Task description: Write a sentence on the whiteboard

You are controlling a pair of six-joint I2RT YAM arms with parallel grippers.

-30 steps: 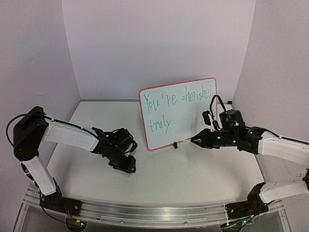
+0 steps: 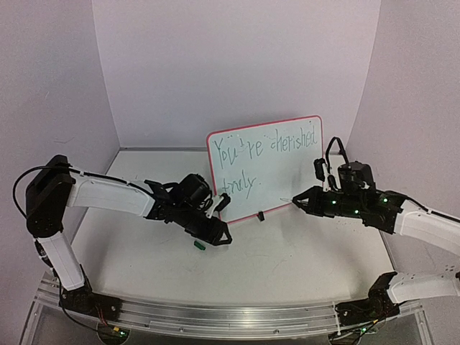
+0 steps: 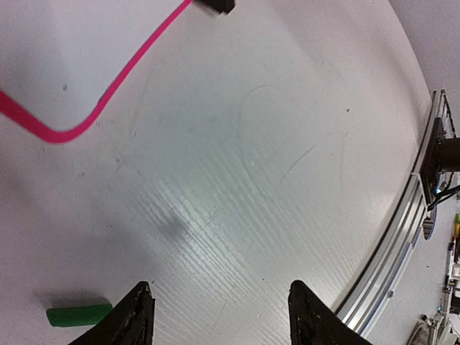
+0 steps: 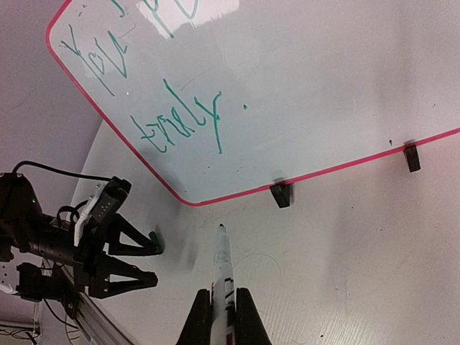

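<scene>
On the red-edged whiteboard (image 2: 287,172) the green writing (image 4: 177,123) reads "You're cherished truly." with a dot after the last word. My right gripper is shut on a white marker (image 4: 223,269), whose dark bare tip points away from the fingers, below the board's lower edge in its wrist view. A small green cap (image 3: 79,315) lies on the table, beside one finger of my left gripper. That left gripper is open, its two fingers wide apart with nothing between them; from above it hangs over the table near the board's lower left corner.
Black clips (image 4: 281,194) jut from the board's lower edge. A metal rail (image 2: 230,316) runs along the table's front. The table between board and rail is mostly bare.
The left gripper has moved right and toward the board, and the green cap it covered now shows on the table. The right gripper has shifted slightly right and up with the marker.
</scene>
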